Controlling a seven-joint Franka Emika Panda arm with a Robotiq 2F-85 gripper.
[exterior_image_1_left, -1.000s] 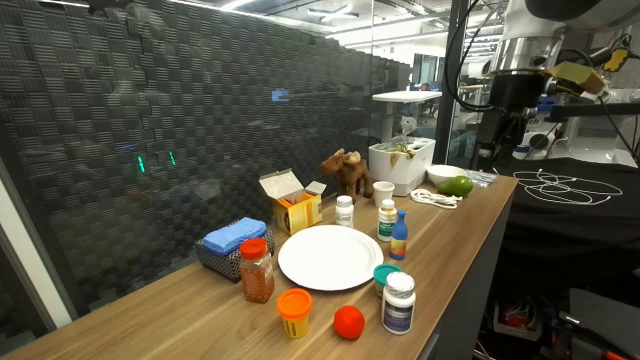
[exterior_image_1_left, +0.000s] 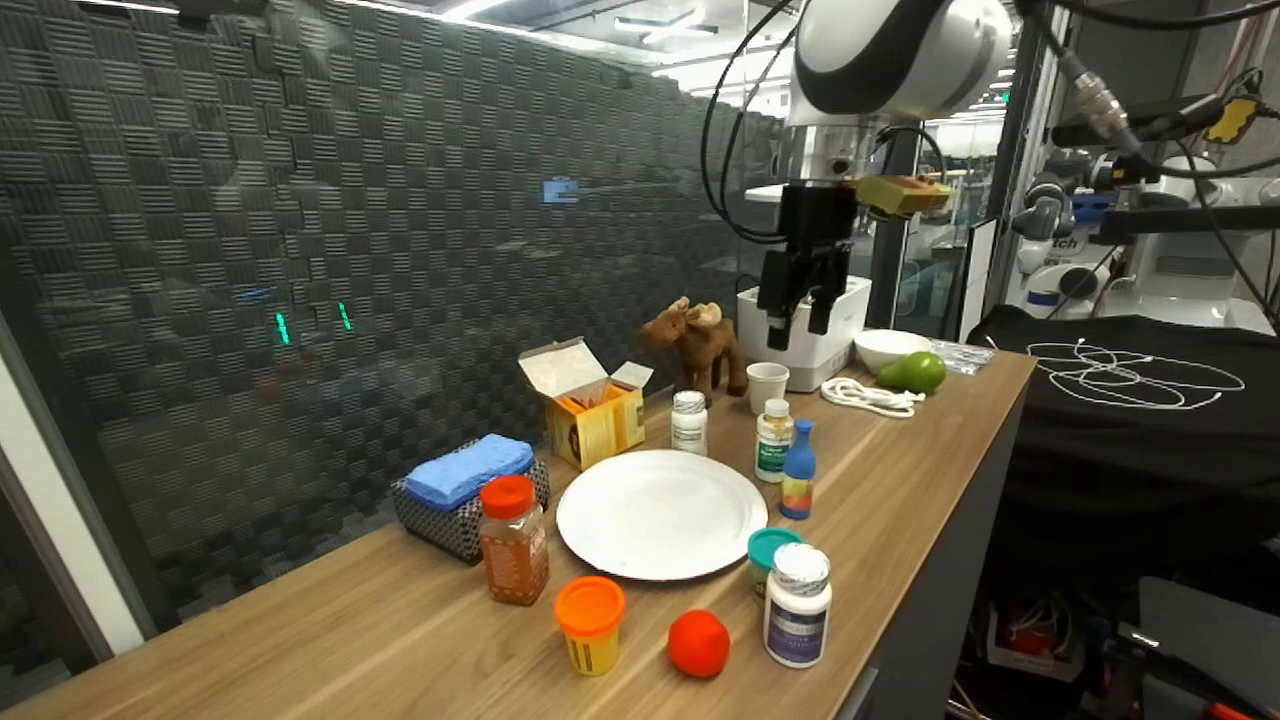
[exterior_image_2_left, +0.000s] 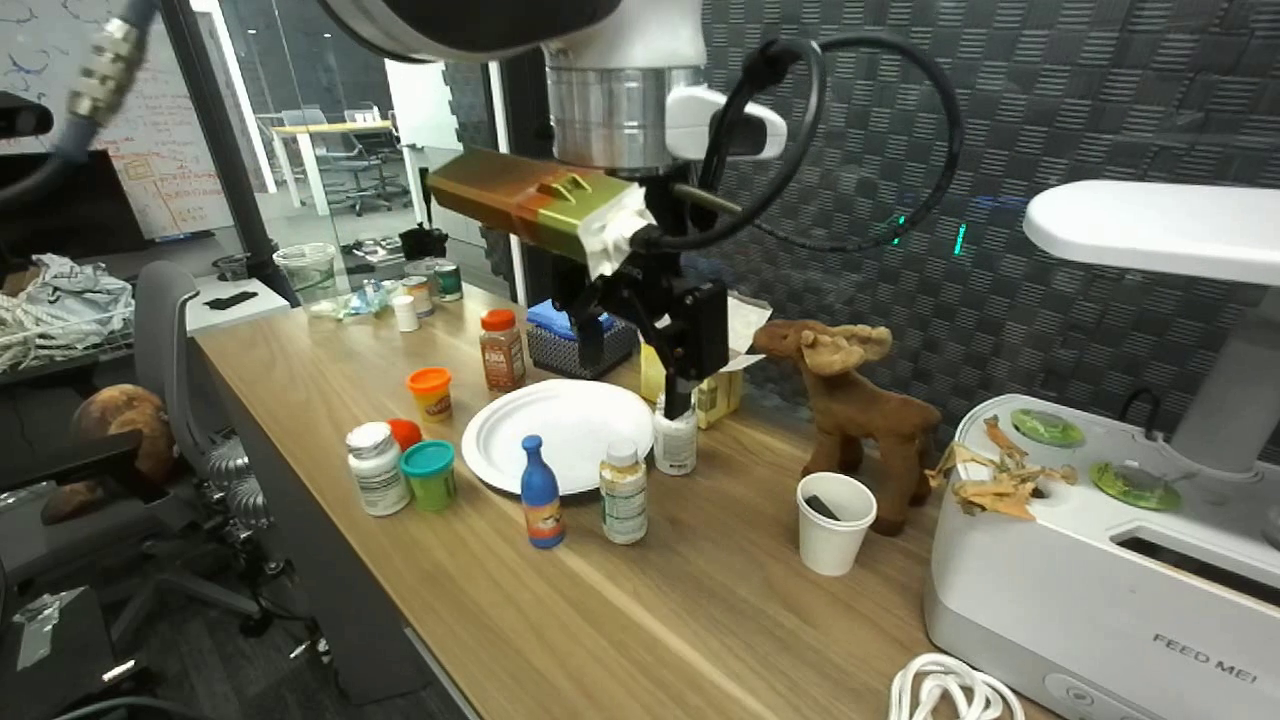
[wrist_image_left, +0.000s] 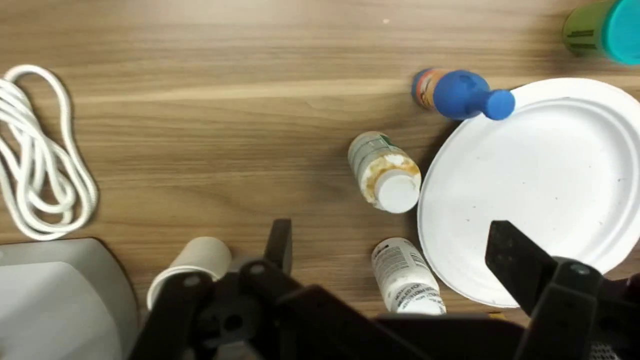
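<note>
My gripper stands open above the wooden counter, nothing between its fingers. Below it in the wrist view are two white-capped bottles: one with a stained shoulder (wrist_image_left: 384, 171) and one with a printed label (wrist_image_left: 408, 276), both close to the rim of a white plate (wrist_image_left: 438, 240). A blue bottle (wrist_image_left: 459, 95) stands by that plate's edge. To the other side is a white paper cup (wrist_image_left: 201, 258), partly hidden by the gripper; exterior view 2 shows a dark item inside the cup (exterior_image_2_left: 828, 552).
A plush moose (exterior_image_2_left: 858, 408) and a white planter (exterior_image_2_left: 1044, 588) flank the cup. Beyond the plate stand an orange-lidded tub (exterior_image_1_left: 589, 624), a red ball (exterior_image_1_left: 698, 643), a supplement bottle (exterior_image_1_left: 797, 606) and a red-capped jar (exterior_image_1_left: 513, 540). A white cord (wrist_image_left: 42, 162) lies coiled; the planter and a green avocado sit right beside it.
In exterior view 1 my arm has swung left, from beyond the counter's right edge to over the counter, in front of the planter. The objects on the counter look unmoved.
</note>
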